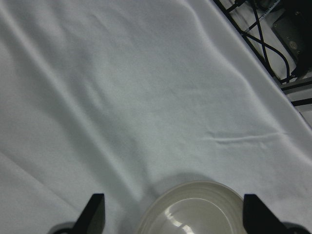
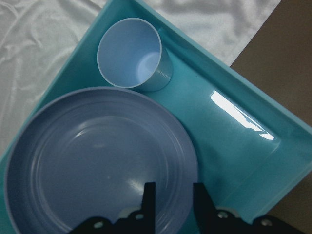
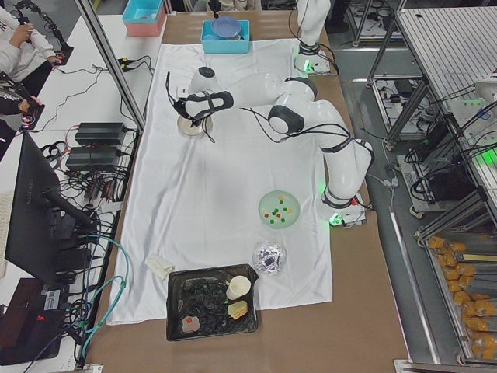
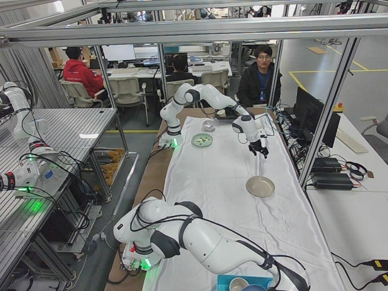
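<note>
A beige plate (image 4: 260, 187) lies on the white cloth. In the left wrist view it (image 1: 190, 214) is at the bottom, with my left gripper open above it; my left gripper (image 4: 259, 147) also shows in the camera right view. My right gripper stands open over a blue plate (image 2: 97, 156), which lies in a turquoise tray (image 2: 243, 146) beside a light blue cup (image 2: 129, 53). Nothing shows between either gripper's fingers.
Toward the far end are a green plate with small pieces (image 3: 279, 210), a foil bundle (image 3: 269, 257), a black tray (image 3: 213, 330) and a pale cloth (image 3: 160, 266). The middle of the white cloth is clear.
</note>
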